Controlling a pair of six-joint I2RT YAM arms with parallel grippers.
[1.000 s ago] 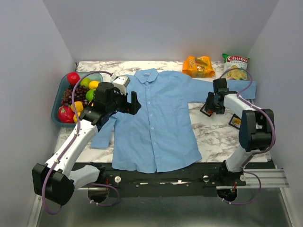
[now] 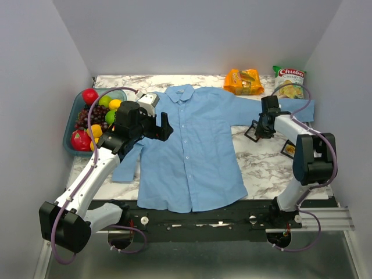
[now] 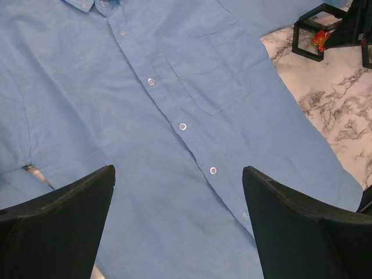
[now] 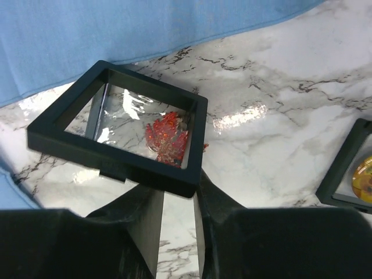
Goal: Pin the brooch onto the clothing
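The light blue shirt (image 2: 192,151) lies spread out, buttons up. A red brooch (image 4: 168,138) shows through the clear film of a black-framed case (image 4: 61,146), which stands tilted on the marble in the right wrist view. My right gripper is at the case's near edge, a narrow gap left between its fingers; the frame hides the tips, so contact with the brooch cannot be judged. Above the shirt's left part, my left gripper stands wide open and empty.
A second black case (image 2: 289,149) with a yellow piece lies to the right. Behind are an orange snack bag (image 2: 243,82) and a green chip bag (image 2: 289,84). A fruit basket (image 2: 68,129) stands at the left. Bare marble (image 2: 261,174) lies right of the shirt.
The right gripper's fingers have come closer together at the case, and the case's frame now shows more in the top view. My left arm and the shirt stay put.
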